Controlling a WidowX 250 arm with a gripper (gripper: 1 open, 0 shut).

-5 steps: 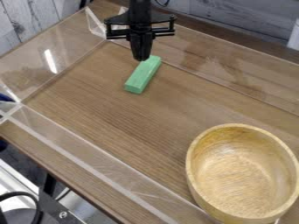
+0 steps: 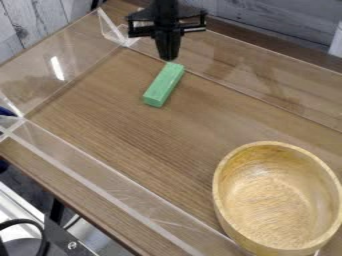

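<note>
A green rectangular block (image 2: pixel 163 85) lies flat on the wooden surface in the upper middle. My dark gripper (image 2: pixel 168 48) hangs just beyond it at the top of the view, clear of the block; its fingertips are small and dark, so how far apart they stand is hard to see. A large pale wooden bowl (image 2: pixel 274 197) sits at the lower right.
Clear plastic walls edge the surface on the left (image 2: pixel 54 67) and along the back. Black cables lie at the lower left corner. The middle and left of the wooden surface (image 2: pixel 127 150) are bare.
My gripper has moved up in the view, away from the green block, since about a second ago. The block and bowl stay where they were.
</note>
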